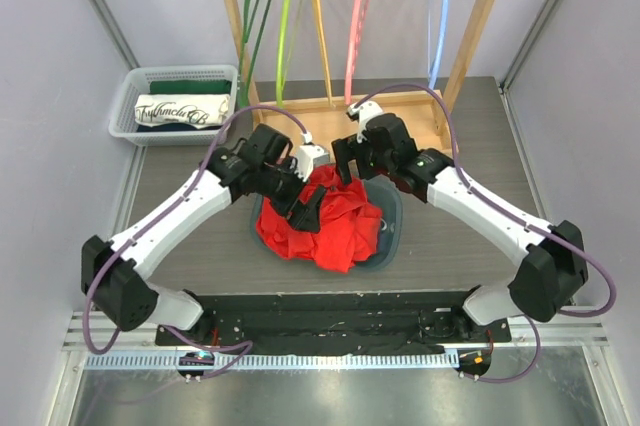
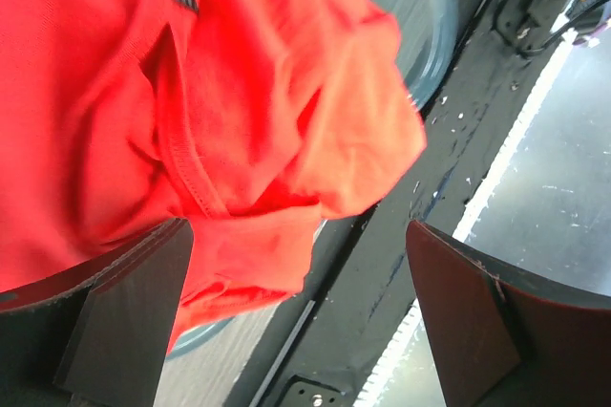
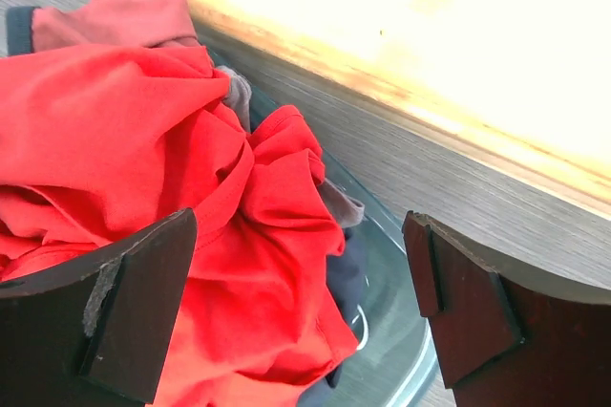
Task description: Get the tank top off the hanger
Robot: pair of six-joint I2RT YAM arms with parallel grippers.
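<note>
A red garment (image 1: 335,231) lies crumpled in an oval bin (image 1: 388,241) below the rack, with grey, maroon and dark cloth beneath it in the right wrist view. My left gripper (image 1: 300,208) is open over the garment, its fingers apart and empty in its wrist view. My right gripper (image 1: 352,154) hangs open above the bin's back edge, beside the rack's base, holding nothing. Several coloured hangers, including a pink one (image 1: 355,31) and a blue one (image 1: 438,26), hang bare on the wooden rack.
The wooden rack base (image 1: 420,116) is just behind the bin. A white basket (image 1: 125,121) with folded cloth stands at the back left. Floor is clear on both sides of the bin.
</note>
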